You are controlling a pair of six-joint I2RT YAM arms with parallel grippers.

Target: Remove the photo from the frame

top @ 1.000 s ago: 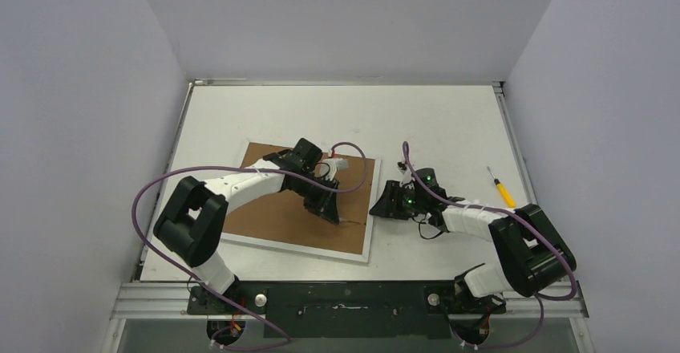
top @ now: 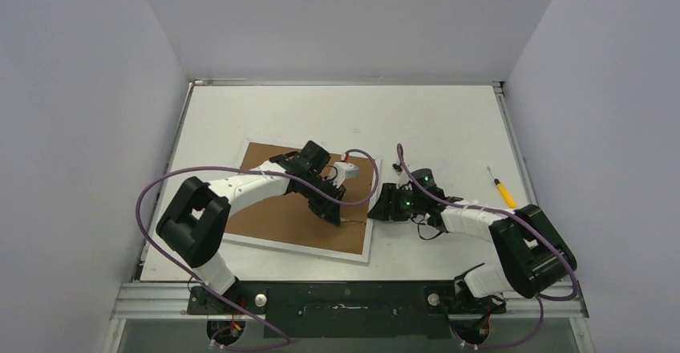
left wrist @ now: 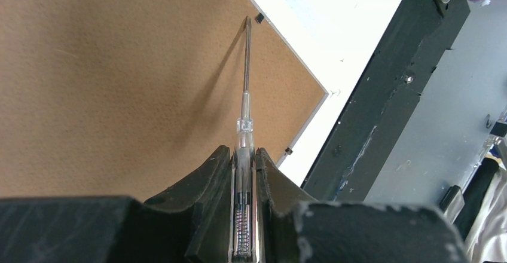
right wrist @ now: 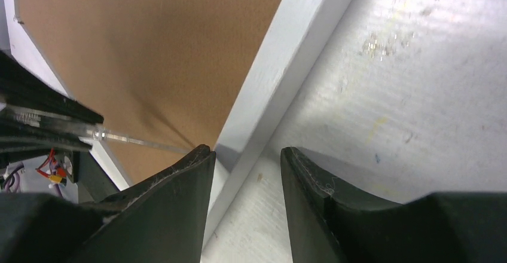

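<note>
The frame lies back up, brown backing board (top: pixel 281 217) inside a white border (right wrist: pixel 269 78). My left gripper is shut on a clear-handled screwdriver (left wrist: pixel 245 125), whose tip rests at the board's edge beside a small dark tab (left wrist: pixel 259 18). My right gripper is part open at the frame's right side, its fingertips on either side of the white border, near where the screwdriver points.
A yellow-handled screwdriver (top: pixel 503 192) lies on the right of the white table (top: pixel 433 120). The back of the table is clear. The table's front edge is close to both arms.
My left gripper with the screwdriver has shifted slightly right along the board over the last second. My right gripper has moved slightly about the frame's right border.
</note>
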